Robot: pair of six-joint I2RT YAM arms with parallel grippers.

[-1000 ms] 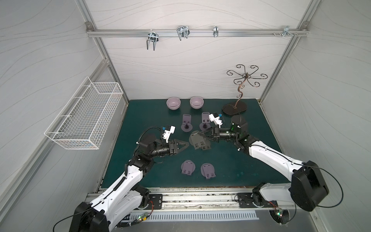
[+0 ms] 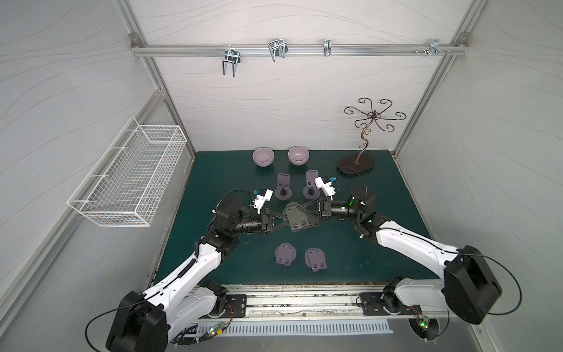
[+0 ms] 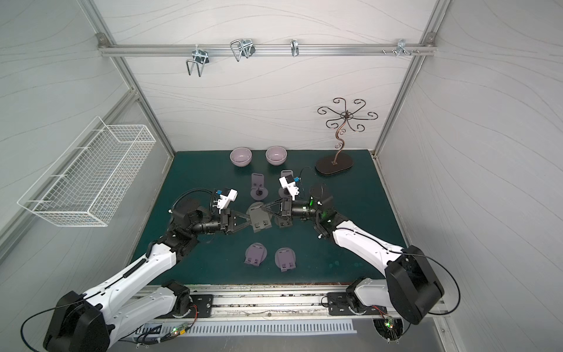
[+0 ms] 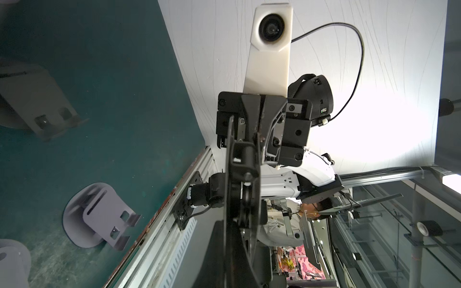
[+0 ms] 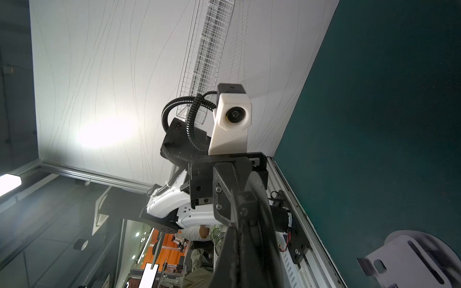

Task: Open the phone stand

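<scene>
A dark grey phone stand (image 2: 300, 219) is held above the mat between my two grippers. In the top right view the raised stand (image 3: 260, 219) hides part of another stand behind it. My right gripper (image 2: 300, 206) is shut on its upper edge. From the other side, my left gripper (image 2: 286, 219) is shut with its fingertips at the stand's left edge; whether a thin part lies between them cannot be told. Both wrist views see the stand nearly edge-on, a dark upright shape (image 4: 245, 168) in the left one, so how far it is unfolded is unclear.
On the green mat, several more stands lie around: two in front (image 2: 285, 254) (image 2: 315, 258) and two behind (image 2: 283, 186) (image 2: 311, 190). Two pink bowls (image 2: 263, 156) (image 2: 298, 155) and a metal ornament (image 2: 356, 163) stand at the back. Both sides of the mat are free.
My left gripper has moved slightly right to the stand's left edge. The stand and right gripper have shifted a little left. The stand looks turned more upright.
</scene>
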